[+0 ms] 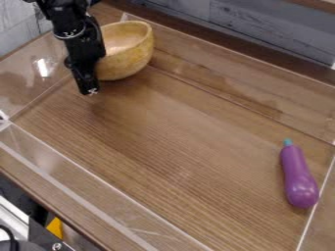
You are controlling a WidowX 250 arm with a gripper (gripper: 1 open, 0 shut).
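My gripper (86,86) is at the upper left, low over the table beside the left rim of a yellow wooden bowl (124,49). Whether its fingers hold the rim or anything else is unclear at this size. A purple eggplant (297,178) with a small green tip lies at the right of the table.
The wooden table (170,157) is bare through the middle and front. Walls edge the back and upper left, with the bowl near them.
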